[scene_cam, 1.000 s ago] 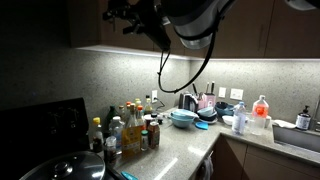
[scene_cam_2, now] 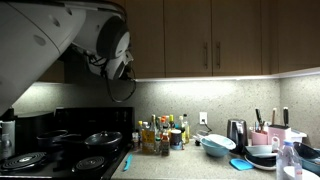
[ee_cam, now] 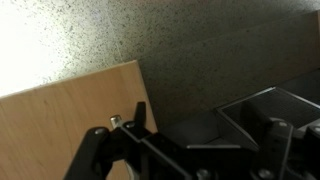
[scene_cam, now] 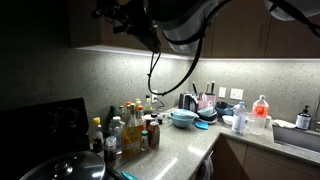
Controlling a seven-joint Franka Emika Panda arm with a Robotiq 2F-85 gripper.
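High up by the wall cabinets [scene_cam_2: 150, 35], my gripper stands open with nothing between its fingers. In exterior view 1 the dark gripper [scene_cam: 107, 21] overlaps the front of the left-hand cabinet [scene_cam: 87, 33]; whether it touches cannot be told. Its outline is partly lost against the dark cabinet in exterior view 2. A light wooden panel [ee_cam: 75, 125] fills the lower left of the wrist view, close to the left finger, with a speckled wall surface [ee_cam: 190, 65] beyond it.
Bottles [scene_cam: 133, 130] crowd the counter below, beside the stove [scene_cam_2: 65, 150] and its lidded pan [scene_cam_2: 103, 139]. Blue bowls [scene_cam: 183, 117] and a water jug [scene_cam: 239, 118] stand farther along. The front counter strip [scene_cam: 180, 155] is clear. A cable [scene_cam: 152, 75] hangs from the arm.
Over the last second the arm and gripper have shifted somewhat left in exterior view 1. The counter items have not moved.
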